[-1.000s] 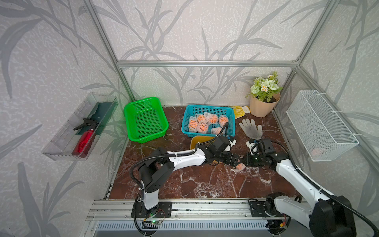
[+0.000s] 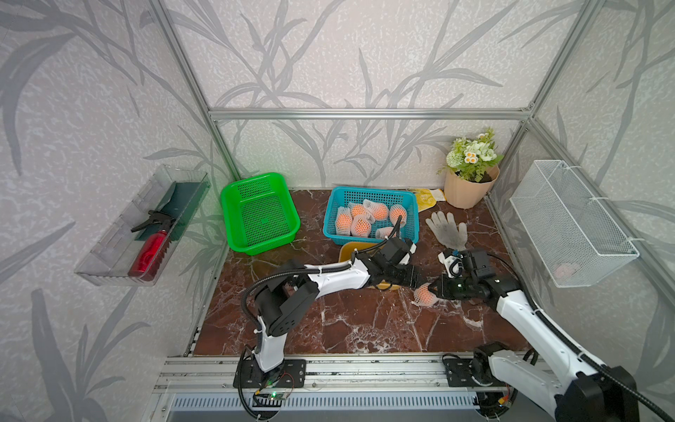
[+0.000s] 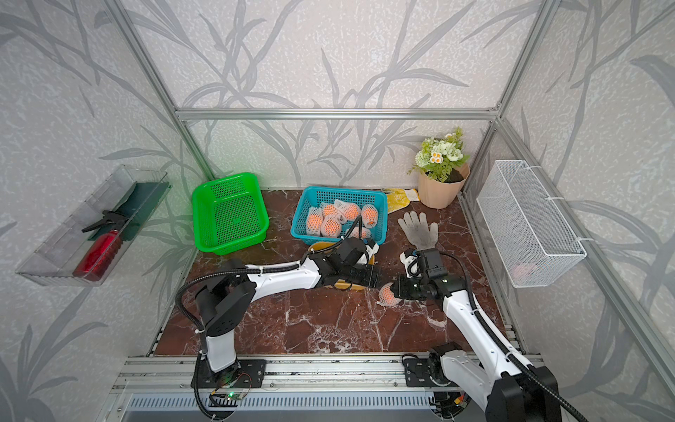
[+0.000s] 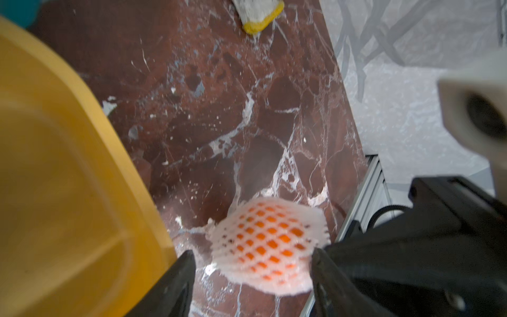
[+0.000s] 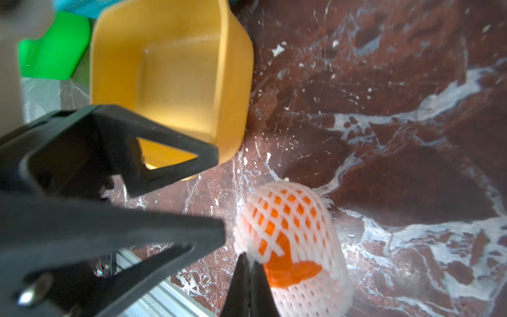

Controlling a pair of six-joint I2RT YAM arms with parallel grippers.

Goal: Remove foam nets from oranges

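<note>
An orange in a white foam net lies on the dark red marble table between my grippers, its net torn so that bare peel (image 5: 287,269) shows in the right wrist view. My left gripper stands part open above it, beside the yellow tub (image 5: 174,79), with the orange beyond its fingertips. My right gripper is shut at the edge of the net; whether any net is caught between its tips is hard to tell. More netted oranges (image 2: 360,223) lie in the blue basket (image 2: 336,197).
An empty green basket (image 2: 260,183) stands at the back left. A grey glove (image 2: 448,232) and a potted plant (image 2: 464,186) are at the back right. A white wire basket (image 2: 573,225) hangs on the right wall. The front left of the table is clear.
My left gripper has risen and drawn back slightly from the orange. My right arm has shifted slightly toward the front, staying at the orange.
</note>
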